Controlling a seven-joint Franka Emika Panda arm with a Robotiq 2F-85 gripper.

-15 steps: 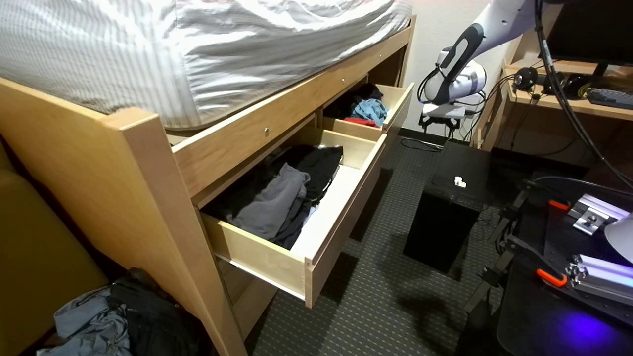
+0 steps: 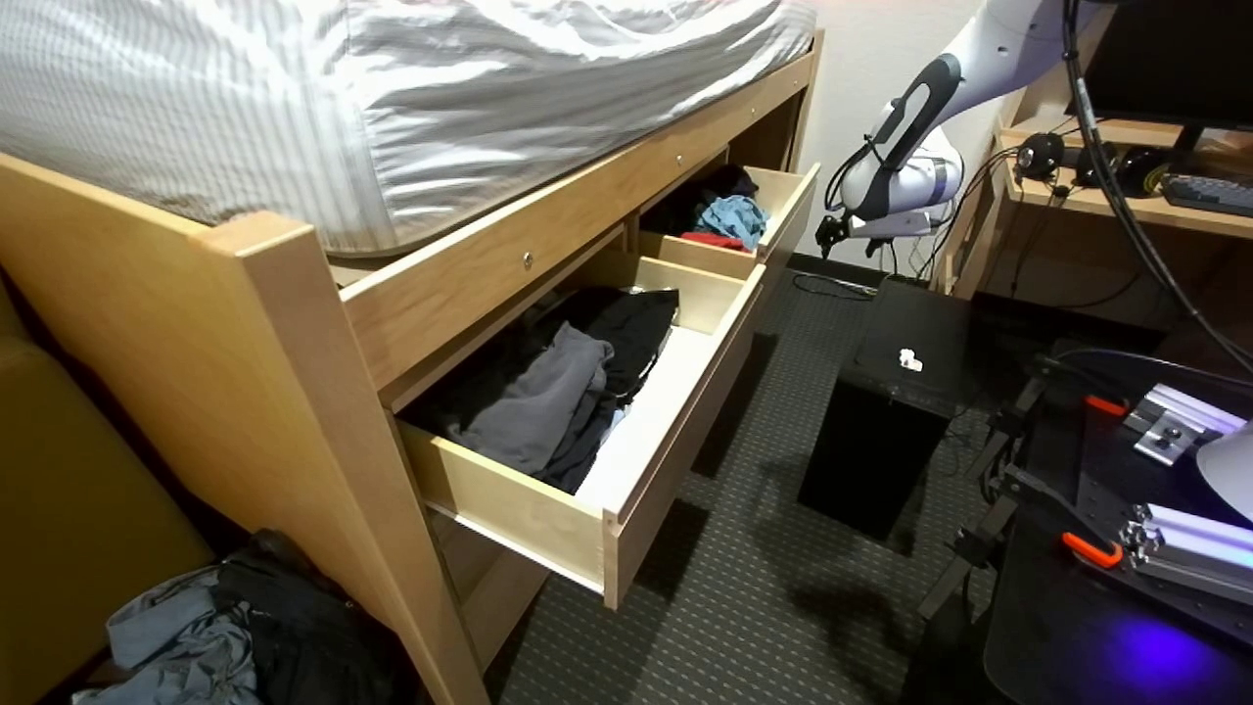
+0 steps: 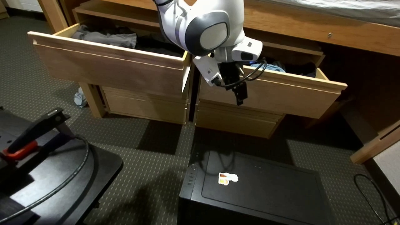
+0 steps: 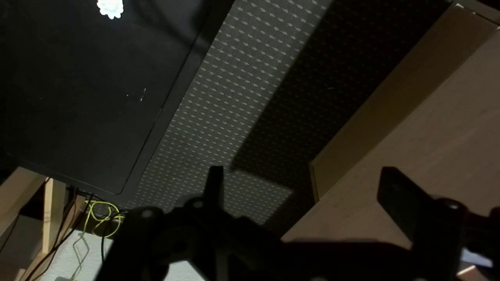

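Observation:
My gripper is open in the wrist view, its two dark fingers wide apart with nothing between them. In exterior view 2 the gripper (image 3: 239, 98) hangs in front of the right drawer (image 3: 270, 88), tilted and pointing down. Seen from exterior view 1, it is beside the far drawer (image 2: 789, 217), above the carpet. Blue cloth (image 2: 734, 219) and red cloth (image 2: 712, 241) lie in that drawer. The near drawer (image 2: 687, 429) is also pulled out, holding grey cloth (image 2: 534, 399) and black cloth (image 2: 640, 319).
A black box (image 3: 262, 191) with a small sticker stands on the floor near the drawers. A black table (image 2: 1104, 634) with clamps is at the right. More clothes (image 2: 253, 623) lie beside the bed's end. Carpet between drawers and box is clear.
The wrist has turned and tilted: the gripper hung level beneath the arm a second ago and now slants toward the far drawer. Drawers and clothes look the same.

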